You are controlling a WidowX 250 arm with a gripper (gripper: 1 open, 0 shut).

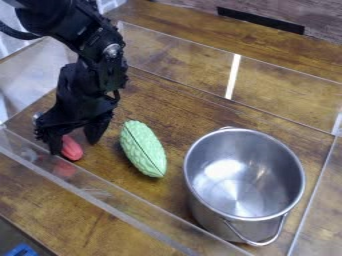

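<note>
My black gripper (72, 128) is open and low at the left of the camera view, its fingers around a small red object (70, 148) on the wooden floor beside the clear wall. A pale green, textured vegetable-like object (142, 148) lies to the gripper's right. Whether the fingertips touch the red object is hard to tell.
A steel pot (243, 180) with a handle stands at the lower right. Clear plastic walls border the workspace at left and front. The upper middle and right of the wooden surface (187, 90) are bare, apart from a white strip.
</note>
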